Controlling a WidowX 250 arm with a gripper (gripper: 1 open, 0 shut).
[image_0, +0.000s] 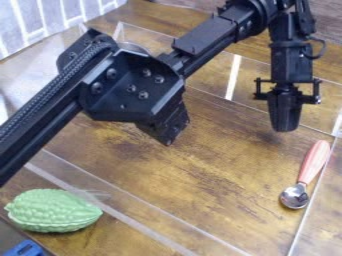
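Observation:
My black gripper (286, 112) points down over the back right of the wooden table, its fingers shut with nothing visible between them. A spoon (306, 173) with a pink handle and metal bowl lies at the right, below and apart from the gripper. A pale green bitter melon (54, 211) lies at the front left.
My arm spans the upper left, covering much of the back of the table (187, 185). A white brick-patterned backdrop (40, 22) stands at the back left. A blue object (16, 249) shows at the bottom left corner. The middle front is clear.

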